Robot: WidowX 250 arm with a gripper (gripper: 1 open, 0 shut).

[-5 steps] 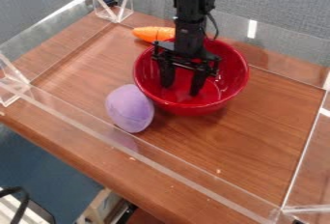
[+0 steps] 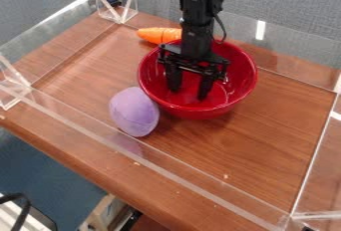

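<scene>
The black gripper (image 2: 194,76) points down into a red bowl (image 2: 226,104), its fingers inside the bowl near the bottom. Whether anything is between the fingertips is hard to make out. A purple oval object (image 2: 134,112), like a toy eggplant, lies on the wooden surface just front-left of the bowl. An orange carrot (image 2: 159,35) lies behind the bowl, partly hidden by it and the arm.
Clear acrylic walls (image 2: 54,104) border the wooden table (image 2: 80,66). Free wood shows left of the bowl and to its front right. A grey panel stands behind.
The gripper has shifted very slightly; otherwise the scene looks the same.
</scene>
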